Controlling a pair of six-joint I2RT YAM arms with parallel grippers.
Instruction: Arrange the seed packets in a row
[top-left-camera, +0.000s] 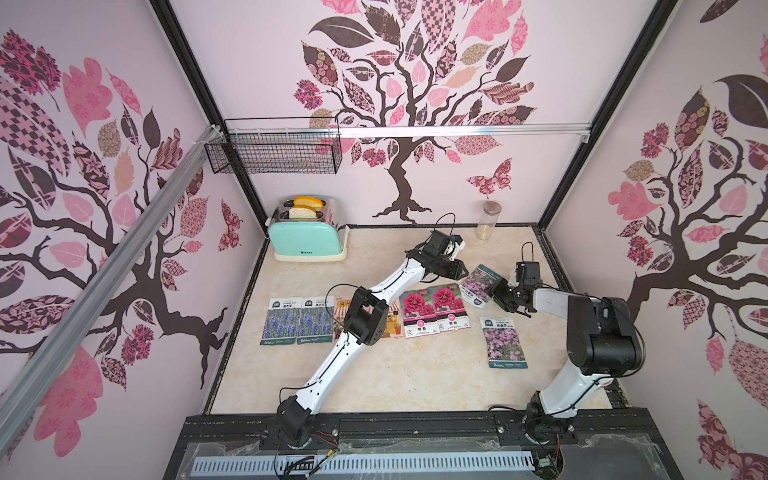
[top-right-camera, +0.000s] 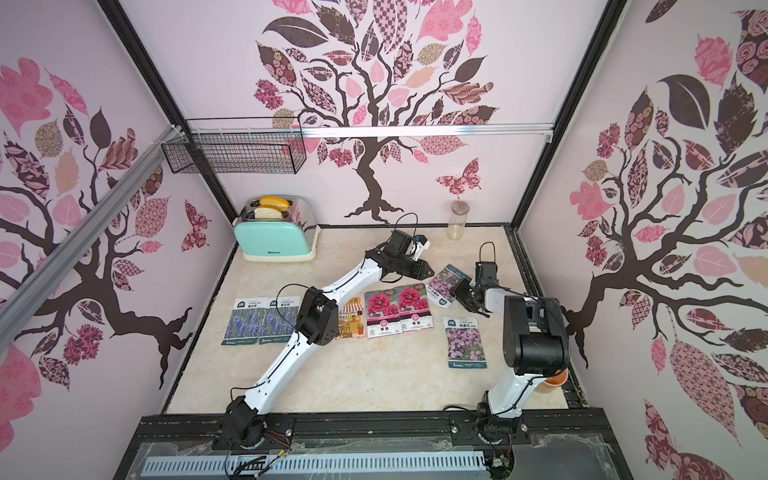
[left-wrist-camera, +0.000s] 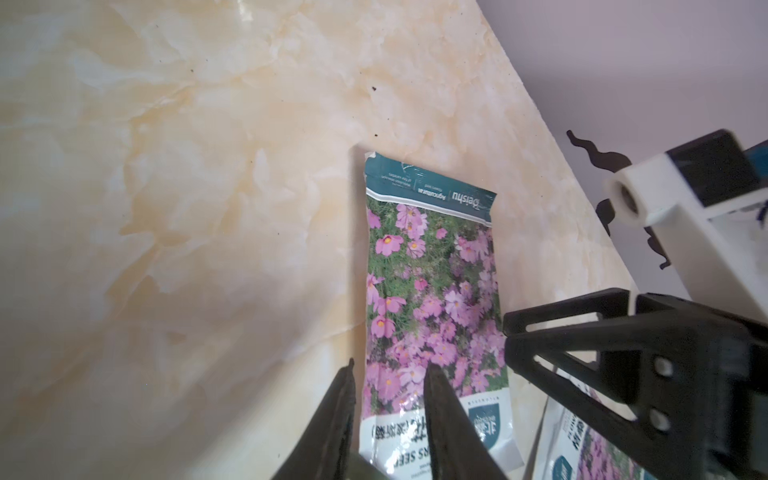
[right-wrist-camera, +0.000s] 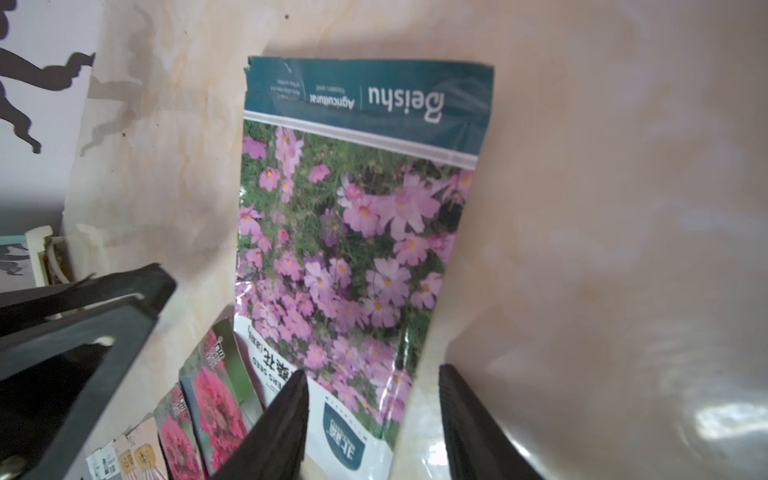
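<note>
A tilted seed packet of pink cosmos (top-left-camera: 480, 285) lies behind the row's right end, its green Beishu end toward the back wall. My left gripper hovers by its white end, the two fingers partly apart with no visible hold on it. From the right side comes my right gripper, open, one finger over the packet's white end and the other past its edge. A second cosmos packet (top-left-camera: 504, 344) lies in front, green end toward me. Leftward runs the row: two red-pink packets (top-left-camera: 433, 310), orange shop packets (top-right-camera: 350, 318) partly behind my left arm, and two blue-purple packets (top-left-camera: 297, 321).
A mint toaster (top-left-camera: 305, 240) stands at the back left and a glass jar (top-left-camera: 488, 220) at the back right. An orange pot (top-right-camera: 552, 381) sits partly behind the right arm. Free tabletop lies in front of the row.
</note>
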